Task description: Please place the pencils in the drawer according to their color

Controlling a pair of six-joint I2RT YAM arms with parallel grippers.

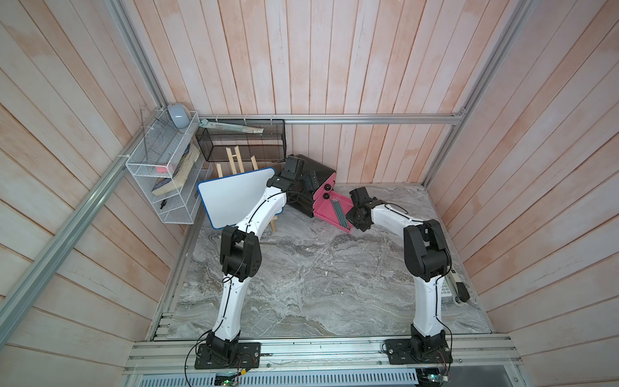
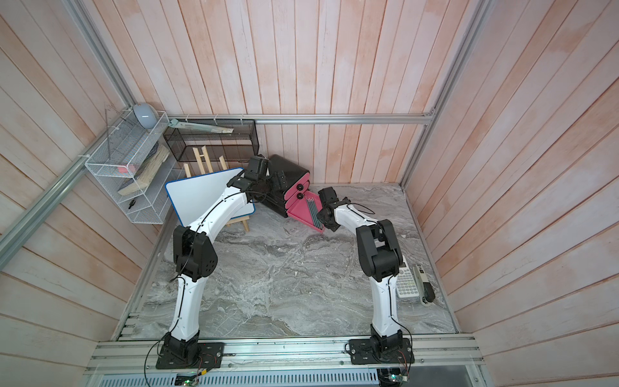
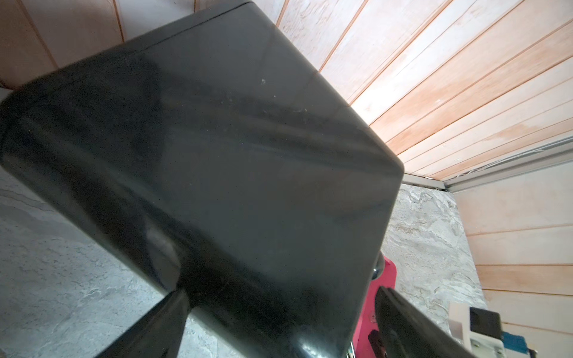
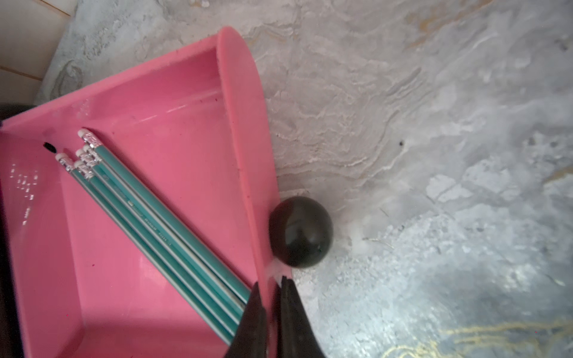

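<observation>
A black cabinet [image 3: 215,167] with pink drawer fronts stands at the back centre, one pink drawer [image 4: 167,107] pulled out with several teal pencils [image 4: 155,232] in it, white erasers at one end. My right gripper is shut on that drawer's front wall, beside its round black knob [image 4: 300,231]. My left gripper is at the cabinet, its dark blurred fingers spread to either side of the black body; whether they press on it I cannot tell.
A whiteboard [image 1: 238,196] on a wooden easel stands left of the cabinet. Wire shelves [image 1: 161,167] are at the left wall. A keyboard-like white object [image 2: 406,283] lies at the right front. The middle table is clear.
</observation>
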